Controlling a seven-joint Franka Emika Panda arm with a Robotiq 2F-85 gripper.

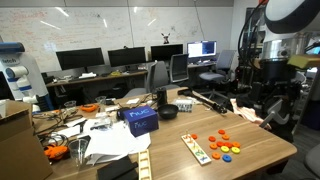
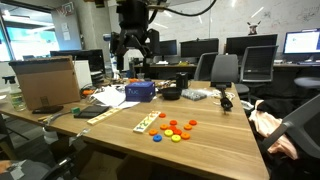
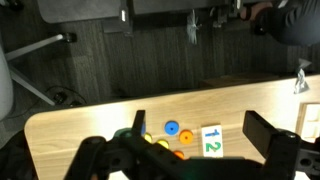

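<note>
Small coloured discs, red, orange, yellow and blue, lie loose on the wooden table; a blue disc and an orange disc show clearly in the wrist view. Near them is a pale strip with markings; its end, with a green "2", appears between my fingers in the wrist view. My gripper is open and empty, its two dark fingers wide apart. It hangs high above the table's near edge, well clear of the discs. In exterior view 2 the dark arm reaches in from the top.
A blue box stands mid-table, with a black round dish beside it. White papers, a second pale strip and a cardboard box occupy the left. Bare wood surrounds the discs.
</note>
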